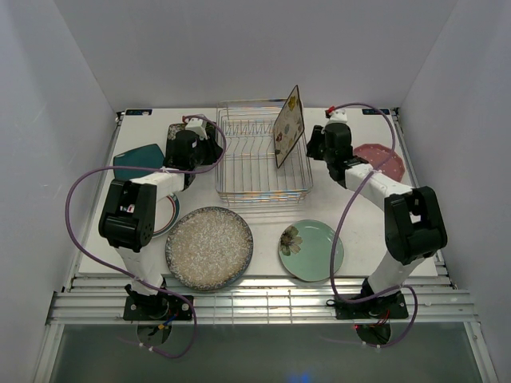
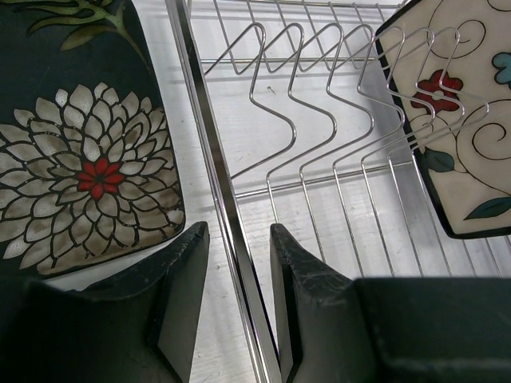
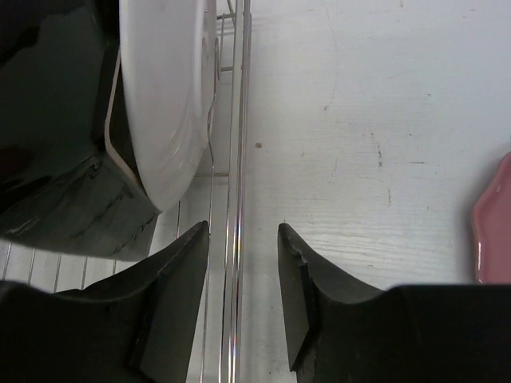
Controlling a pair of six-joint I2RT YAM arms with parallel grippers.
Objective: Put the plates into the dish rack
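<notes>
The wire dish rack (image 1: 239, 183) stands at the centre back, with a square floral plate (image 1: 289, 128) upright in its right side. My left gripper (image 1: 209, 148) is open over the rack's left rail, between a dark flower-patterned plate (image 2: 88, 183) lying flat outside and the rack's interior. My right gripper (image 1: 318, 144) is open just right of the rack, its fingers either side of the right rail in the right wrist view, beside the standing plates' edges, with nothing held.
A speckled round plate (image 1: 209, 247) and a green plate (image 1: 311, 250) lie in front. A pink plate (image 1: 382, 159) lies right, a teal plate (image 1: 137, 159) and a white rimmed plate (image 1: 164, 214) left. Bare table surrounds the rack's right side.
</notes>
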